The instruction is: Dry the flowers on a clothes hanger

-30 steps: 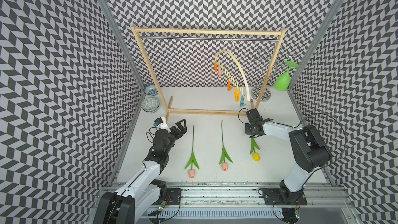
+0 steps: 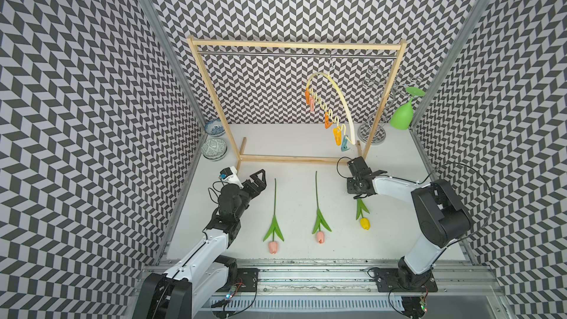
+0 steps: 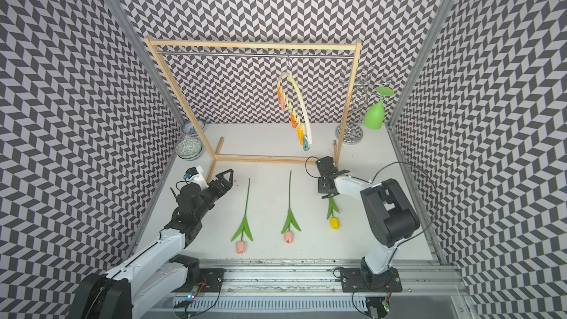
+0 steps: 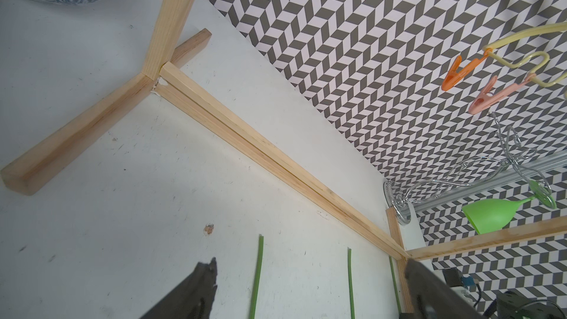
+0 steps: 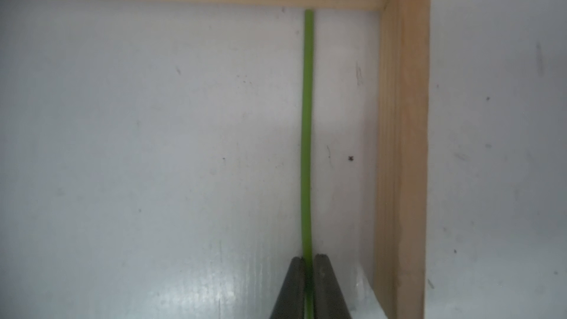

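Note:
The yellow tulip [image 2: 365, 223] lies at the right of the table, blossom toward the front. In the right wrist view, its green stem [image 5: 306, 141] runs between the pads of my right gripper, which is shut on it low over the table. Two pink tulips, the left one [image 2: 273, 247] and the middle one [image 2: 320, 237], lie stems pointing back. Left of their stems, my left gripper [image 2: 261, 180] stands open and empty. A pale yellow hanger [image 2: 342, 98] with several coloured clips, including an orange-yellow clip [image 2: 337, 136], hangs from the metal rod [image 2: 265, 54].
The rack's wooden base bar [image 2: 295, 159] crosses behind the stems, near the yellow tulip's stem end. Bowls [image 2: 213, 149] sit at the left back. A wire stand [image 2: 371, 134] with a green cup [image 2: 402, 115] is at the right back. The front centre is free beyond the flowers.
The hanger has stayed where it was. My right gripper has shifted slightly left and toward the front. The left arm and the tulips have stayed put.

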